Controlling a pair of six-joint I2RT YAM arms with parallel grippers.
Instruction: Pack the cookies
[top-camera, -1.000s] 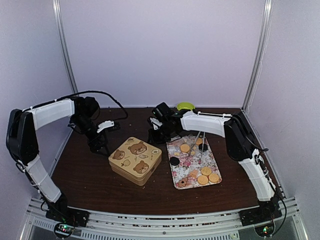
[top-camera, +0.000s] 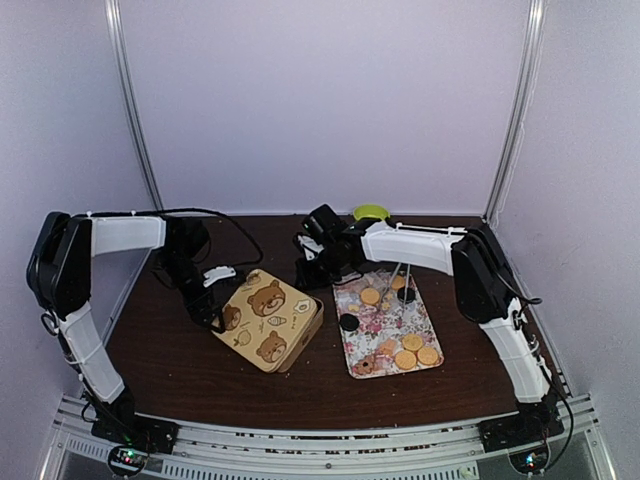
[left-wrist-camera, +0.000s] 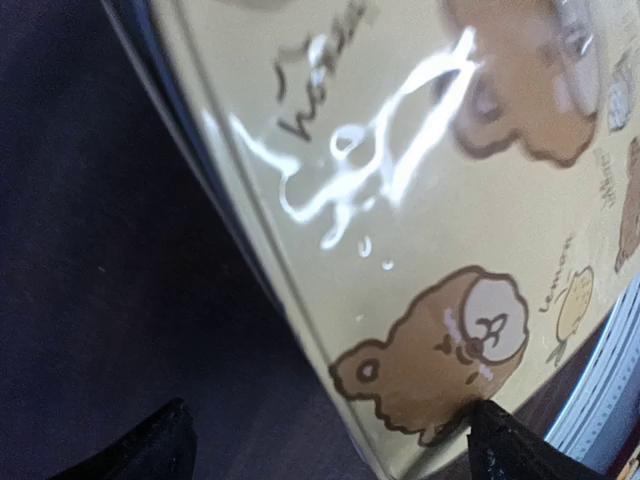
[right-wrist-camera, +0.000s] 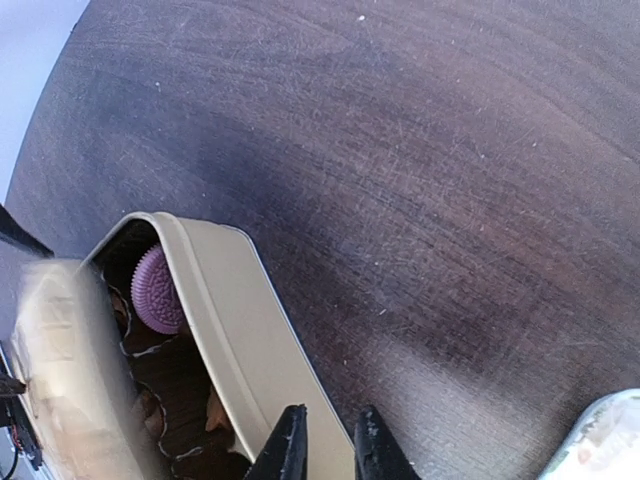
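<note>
The bear-print box lid sits askew over its box, raised on the left side. My left gripper is at the lid's left edge, open, with the lid's corner between its wide-apart fingers. In the right wrist view the lid is blurred and the box's dark inside shows, with a purple round item in it. My right gripper is shut to a narrow gap at the box's outer wall; what lies between its fingers is unclear. Pale cookies and dark cookies lie on a flowered tray.
Behind the right arm stands a green bowl. The right arm crosses over the tray's far end. Free dark tabletop lies in front and to the left of the box.
The left gripper has moved down and right to the box. The lid, flat on the box before, has shifted and tilted up at its far side. My right arm stays still.
</note>
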